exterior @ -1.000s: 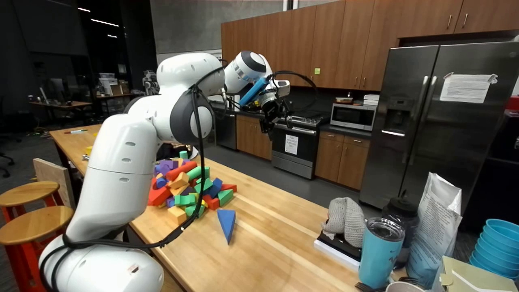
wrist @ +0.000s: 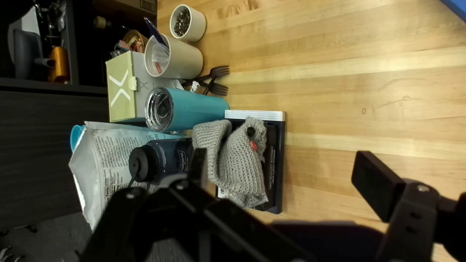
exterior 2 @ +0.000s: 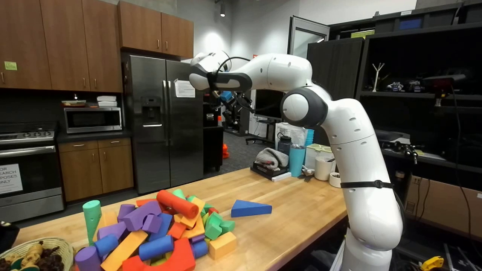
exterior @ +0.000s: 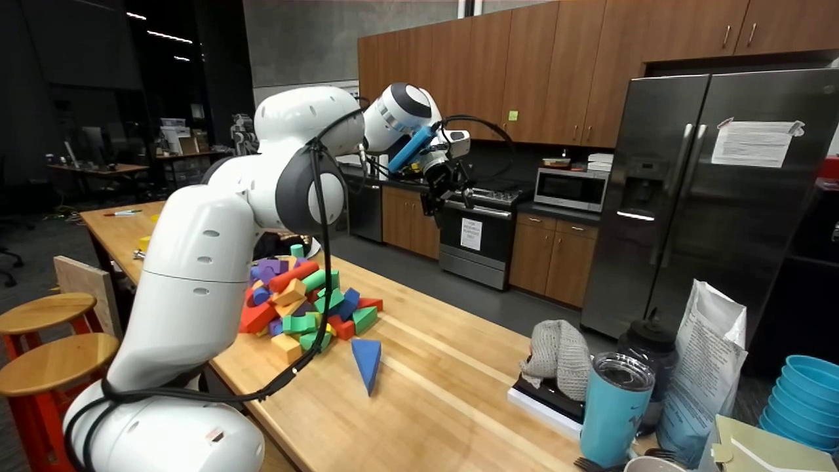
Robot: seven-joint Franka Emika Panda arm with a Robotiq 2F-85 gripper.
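Observation:
My gripper is open, its black fingers wide apart and nothing held between them. In exterior view 1 the gripper hangs high over the far side of the table, well above everything on it. A blue triangular block lies alone on the wood, beside a heap of coloured blocks; in the wrist view only a corner of the blue block shows. The grey knitted toy rests on a black, white-edged box or book, seen below and left of centre between the fingers.
Close to the toy stand a teal tumbler, a dark bottle, a foil bag and white cups. Black forks lie nearby. A basket sits beside the heap. The table's middle is clear.

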